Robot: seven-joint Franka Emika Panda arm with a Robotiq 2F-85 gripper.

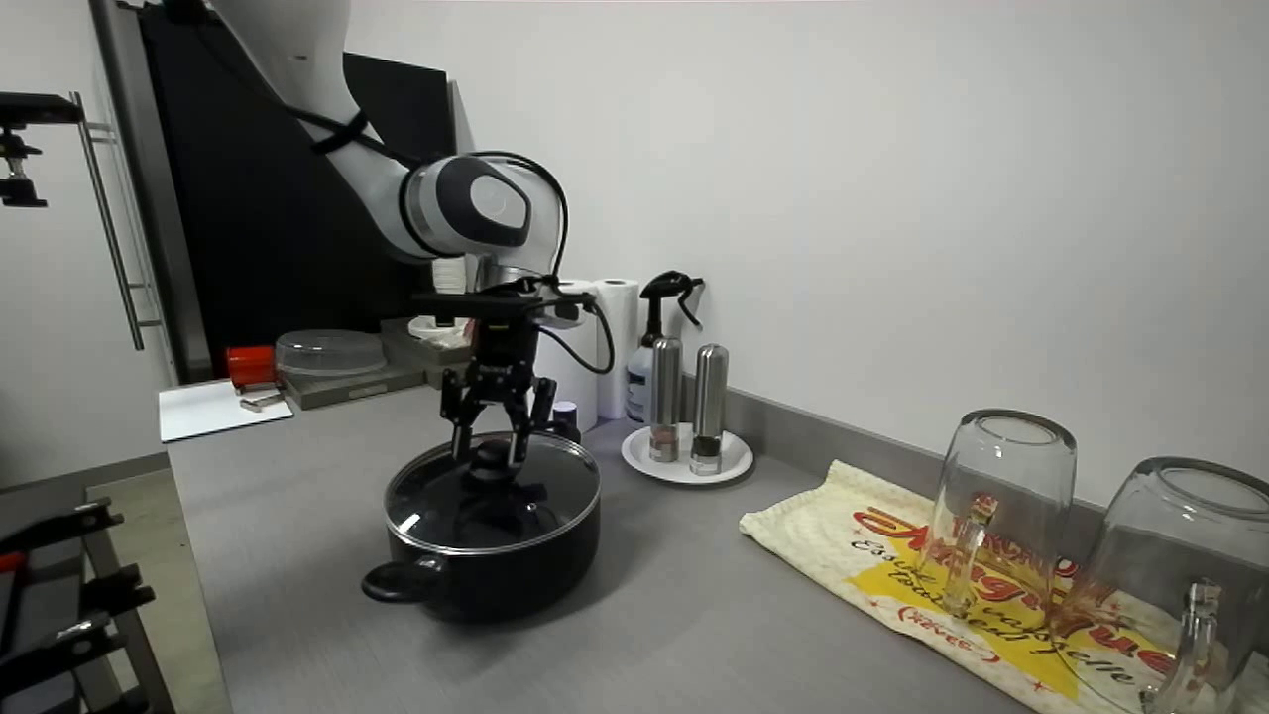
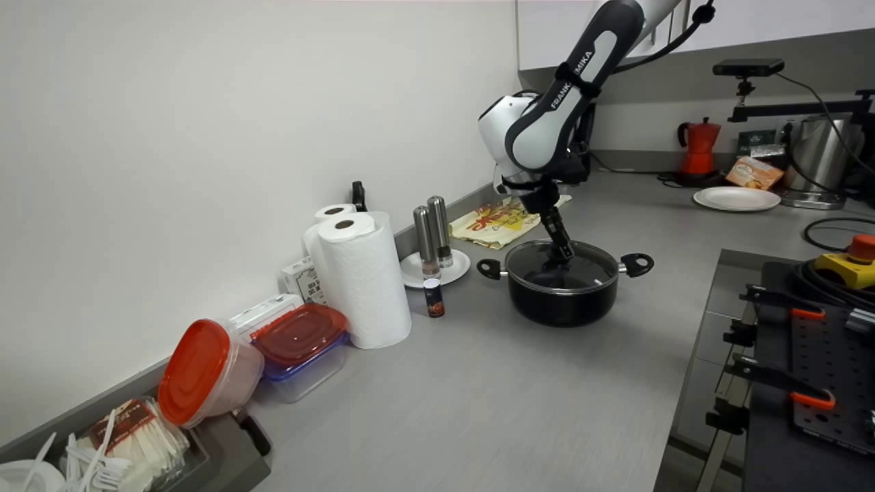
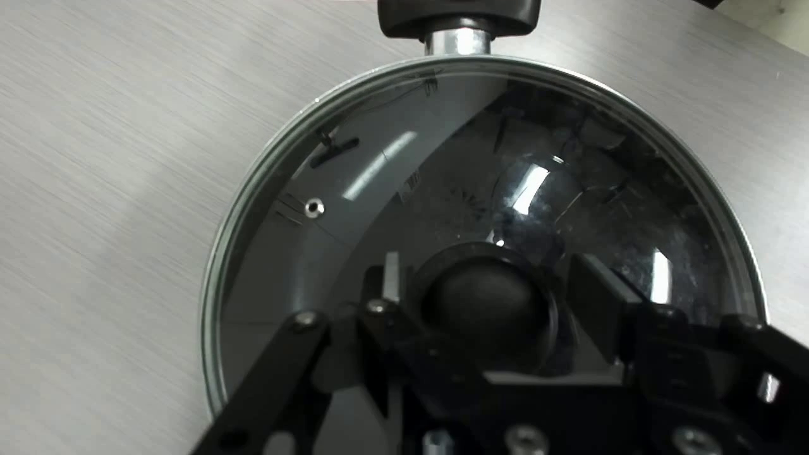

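A black pot (image 1: 500,583) with a glass lid (image 1: 547,488) stands on the grey counter. The lid lies on the pot, its round black knob (image 3: 485,307) in the middle. My gripper (image 1: 490,454) points down over the lid, part open. One finger is on each side of the knob, and the wrist view shows gaps between the knob and the finger pads. From the other side, the pot (image 2: 566,303) shows both side handles, with the gripper (image 2: 564,253) above its lid.
Beside the pot, a white plate (image 1: 738,464) carries two metal grinders. Two glass mugs stand upside down on a printed cloth (image 1: 845,535). Paper towel rolls (image 2: 365,287) and plastic containers line the wall. Bare counter (image 2: 484,410) lies in front of them.
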